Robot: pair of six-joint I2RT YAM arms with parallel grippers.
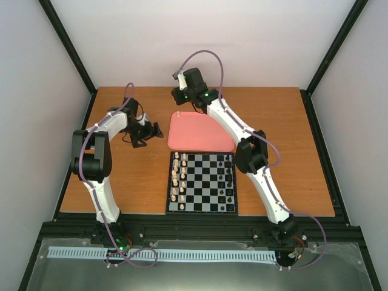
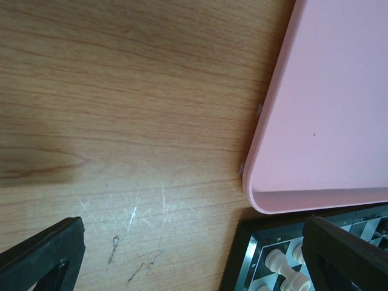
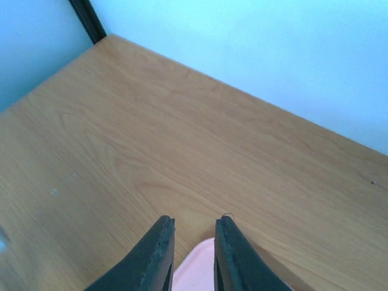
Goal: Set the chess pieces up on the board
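Note:
The chessboard (image 1: 203,182) lies at the table's front middle, with white pieces (image 1: 183,176) along its left side and dark pieces (image 1: 229,185) along its right. Behind it is the pink tray (image 1: 200,133), its visible floor looking mostly bare. My right gripper (image 1: 177,96) hangs just beyond the tray's back left corner. Its fingers (image 3: 151,254) stand a little apart with nothing seen between them. To the left of the tray, my left gripper is wide open and empty; board and white pieces (image 2: 285,267) show by its right finger.
Bare table (image 1: 279,133) stretches to the right of the tray and board, and more lies free at the front left. The back wall (image 3: 254,60) rises behind the right gripper.

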